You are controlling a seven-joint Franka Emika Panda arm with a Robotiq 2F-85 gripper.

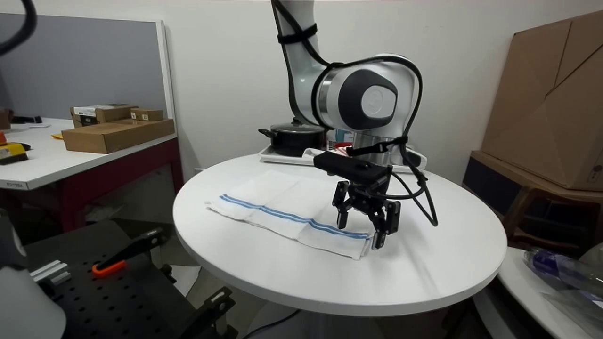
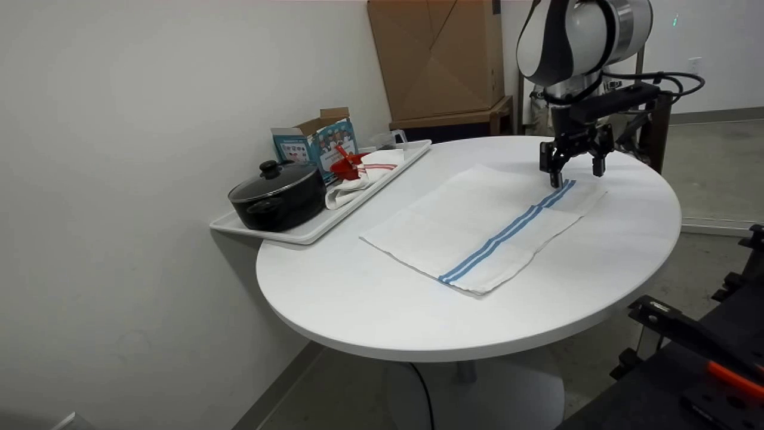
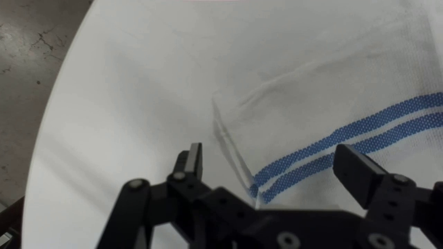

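A white towel (image 1: 277,197) with two blue stripes lies spread on the round white table (image 2: 322,301). My gripper (image 1: 360,232) stands open and pointing down at the towel's right end in exterior view 1. In the wrist view the gripper has one finger (image 3: 193,164) over bare table and the other finger (image 3: 353,174) over the striped part of the towel (image 3: 332,95). The towel's edge, slightly raised, runs between them. Whether the fingertips touch the surface is hard to tell.
A white tray (image 2: 326,230) at the table's wall side carries a black lidded pot (image 2: 279,194), a red item (image 2: 347,167), a folded cloth (image 2: 372,172) and a blue box (image 2: 315,143). Bare table lies around the towel.
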